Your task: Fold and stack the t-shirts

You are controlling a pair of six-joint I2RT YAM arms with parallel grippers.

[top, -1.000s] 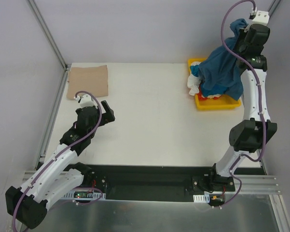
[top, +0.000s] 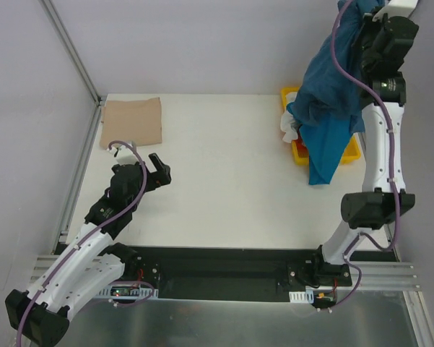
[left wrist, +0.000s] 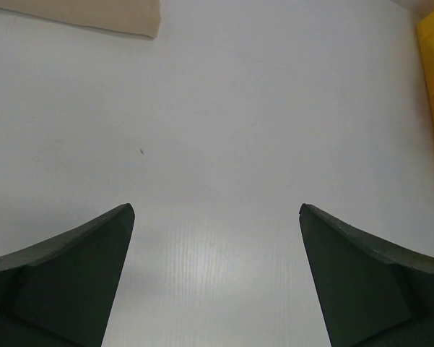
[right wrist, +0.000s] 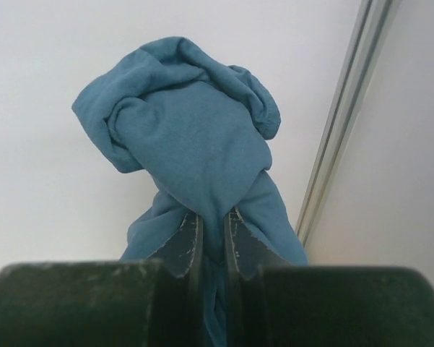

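Note:
A blue t-shirt (top: pixel 329 90) hangs bunched from my right gripper, high at the back right in the top view. Its lower end dangles over the yellow bin. In the right wrist view the fingers (right wrist: pixel 191 242) pinch the blue cloth (right wrist: pixel 195 144), and a crumpled part stands up beyond them. On the left side of the table my left gripper is open, with only bare white surface between its fingers. A folded tan t-shirt (top: pixel 132 121) lies flat at the table's back left corner.
The yellow bin (top: pixel 352 153) sits at the back right, partly covered by the hanging shirt; a white cloth (top: pixel 289 126) spills over its left edge. Across the middle, the white table (top: pixel 217 173) is clear.
The right gripper rose with the blue shirt. The shirt's lower end now hangs further forward, past the bin's front edge. My left arm is nearly still.

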